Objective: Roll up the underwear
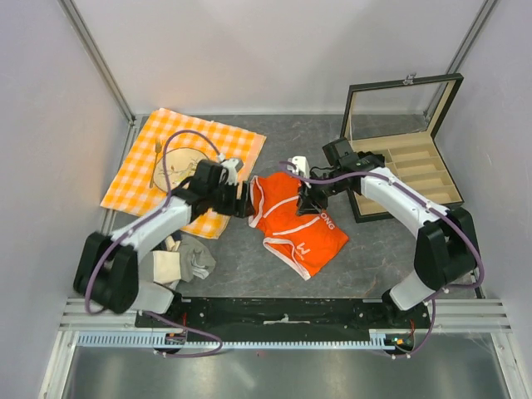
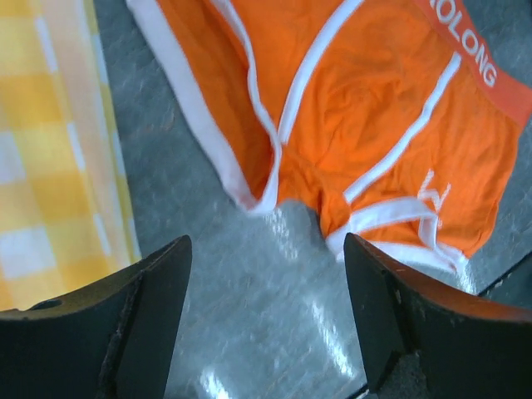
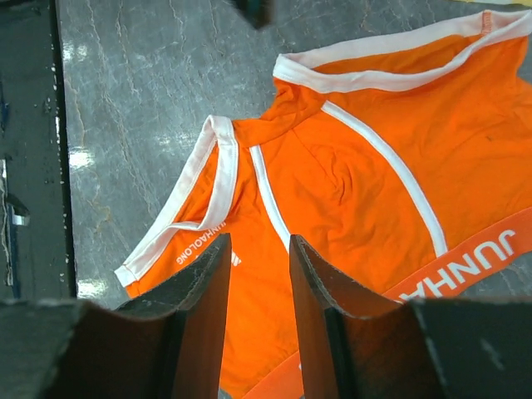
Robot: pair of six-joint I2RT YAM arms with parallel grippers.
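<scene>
Orange underwear [image 1: 278, 218] with white trim lies spread flat on the grey table, its leg openings facing the left and front. In the left wrist view the underwear [image 2: 349, 108] lies beyond my left gripper, whose fingers stand wide apart with nothing between them. From above, that left gripper [image 1: 242, 199] is just left of the cloth's edge. My right gripper [image 1: 309, 208] is over the middle of the underwear. In the right wrist view the right gripper is part open above the cloth [image 3: 291, 174], with a narrow gap and nothing held.
An orange-checked cloth [image 1: 137, 170] with a plate [image 1: 179, 162] and cutlery lies at the back left. Grey and cream cloths [image 1: 195, 259] rest at the front left. An open compartment box [image 1: 416, 166] stands at the back right. Bare table shows in front of the underwear.
</scene>
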